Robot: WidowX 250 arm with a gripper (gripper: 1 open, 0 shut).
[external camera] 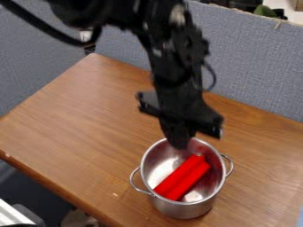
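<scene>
A steel pot (183, 204) with two side handles stands at the lower right of the wooden table. Red objects (180, 182) lie inside it on the bottom. My black gripper (178, 139) hangs just above the pot's back rim, blurred; it looks shut, with nothing visible between its fingers.
The wooden table (77, 124) is bare to the left of the pot and behind it. A grey padded wall (249, 66) runs along the back, and dark open space lies beyond the table's front-left edge.
</scene>
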